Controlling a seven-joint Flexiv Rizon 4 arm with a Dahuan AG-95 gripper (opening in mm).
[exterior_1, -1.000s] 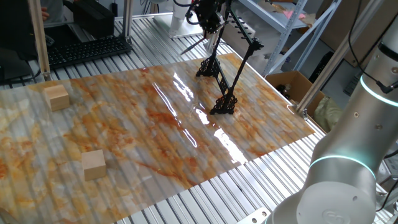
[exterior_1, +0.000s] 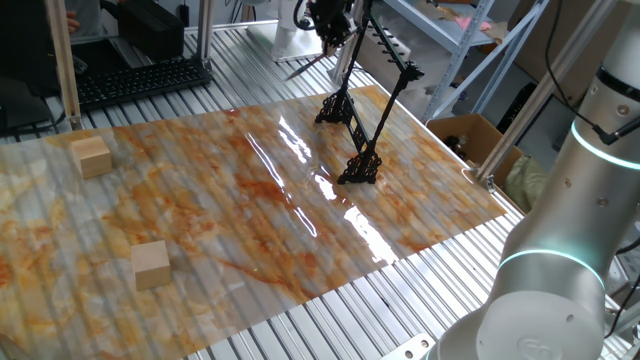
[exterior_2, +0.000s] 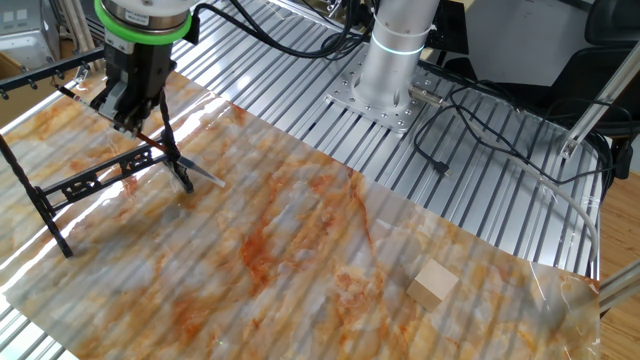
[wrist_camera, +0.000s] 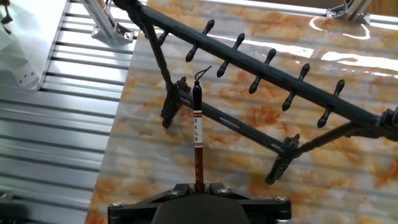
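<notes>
A brush with a brown handle and a white label (wrist_camera: 198, 134) is pinched in my gripper, which is shut on its shaft. Its dark end with a hanging loop points toward the black rack (wrist_camera: 227, 121) in the wrist view. In exterior view 2 the brush's pale bristle end (exterior_2: 208, 176) slants down on the other side of the gripper (exterior_2: 132, 122). The rack (exterior_2: 100, 178) stands upright on the marbled sheet, its top bar lined with short pegs (wrist_camera: 262, 71). No brush hangs from those pegs. The gripper (exterior_1: 331, 42) is close beside the rack, near its top bar.
Two wooden blocks, one nearer (exterior_1: 151, 265) and one farther (exterior_1: 92, 157), lie on the marbled sheet (exterior_1: 220, 200), well away from the rack. A keyboard (exterior_1: 140, 83) lies at the back left. Between blocks and rack the sheet is clear.
My gripper and the brush have shifted slightly up and to the left in exterior view 1, and the near arm links have leaned a little. Rack and blocks have stayed put.
</notes>
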